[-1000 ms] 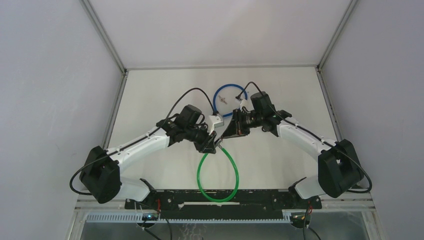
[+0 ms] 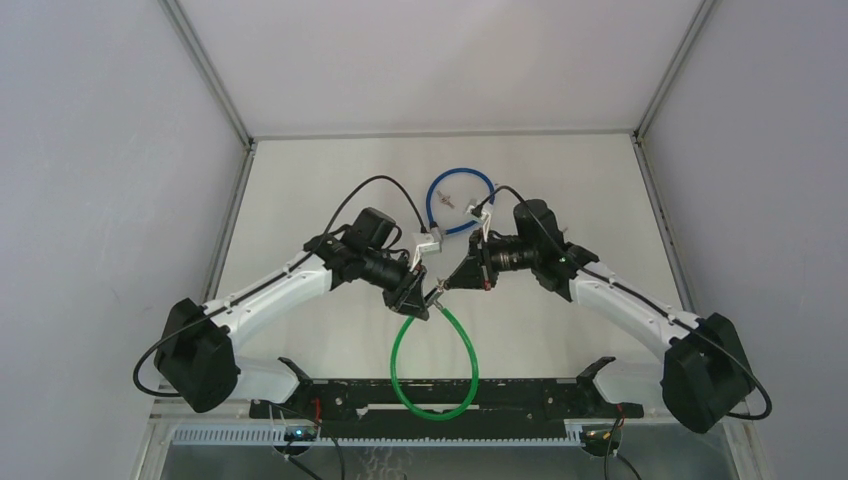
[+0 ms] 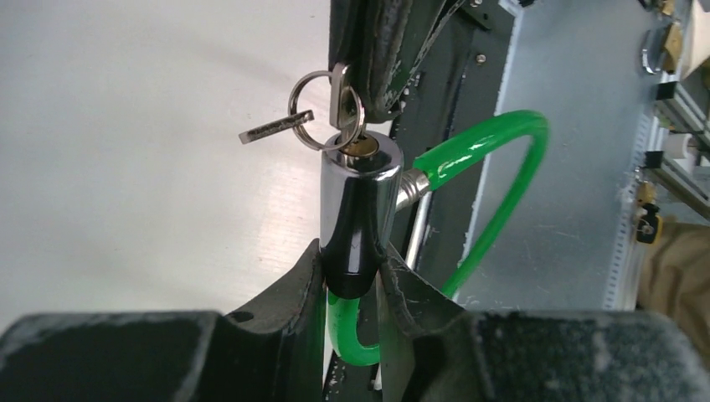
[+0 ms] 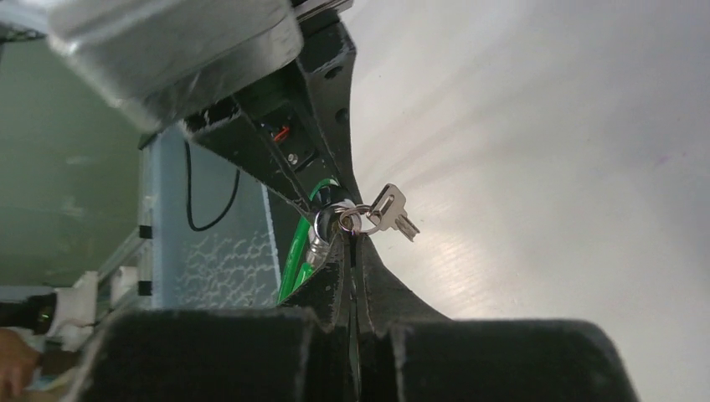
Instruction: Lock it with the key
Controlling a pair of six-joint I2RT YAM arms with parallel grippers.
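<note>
My left gripper is shut on the chrome lock cylinder (image 3: 356, 201) of the green cable lock (image 3: 494, 130), whose loop hangs toward the front edge in the top view. A key (image 3: 342, 96) stands upright at the cylinder's brass top, how deep I cannot tell, with a ring and second key (image 4: 387, 208) hanging beside it. My right gripper is shut at the key; its fingertips meet at the key's head, right above the lock.
A blue cable lock (image 2: 460, 170) with small keys (image 2: 446, 199) lies behind the grippers on the white table (image 2: 300, 190). The table is clear to both sides.
The right arm has shifted forward and outward toward the front right. The left gripper and lock have moved slightly toward the front, the green loop with them.
</note>
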